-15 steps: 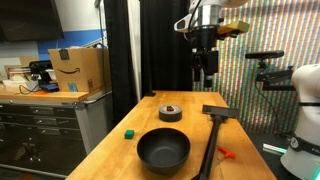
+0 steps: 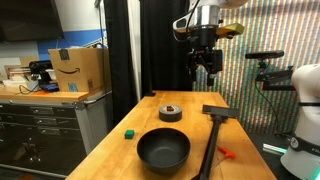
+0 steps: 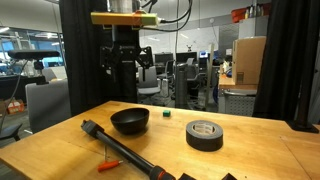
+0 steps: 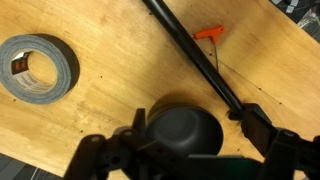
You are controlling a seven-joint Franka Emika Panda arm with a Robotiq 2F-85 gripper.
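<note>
My gripper (image 2: 203, 74) hangs in the air, high above the wooden table (image 2: 110, 160). In the wrist view its two dark fingers stand wide apart at the bottom, open, with nothing held between them. Below, between the fingers, shows a black bowl (image 4: 184, 135); it sits upright on the table and looks empty. Exterior view 2 has the bowl (image 3: 130, 121) left of centre, also apart from the gripper. A roll of grey tape (image 3: 205, 136) lies flat on the table, away from the bowl.
A long black bar (image 4: 197, 58) lies across the table beside the bowl. Near it is a red-handled tool (image 4: 210, 33). A small green block (image 2: 129, 134) rests left of the bowl. Bare table surrounds the tape roll.
The hand seems to have turned slightly in place, so its two fingers show more separately in exterior view 1. Objects on the table have not moved.
</note>
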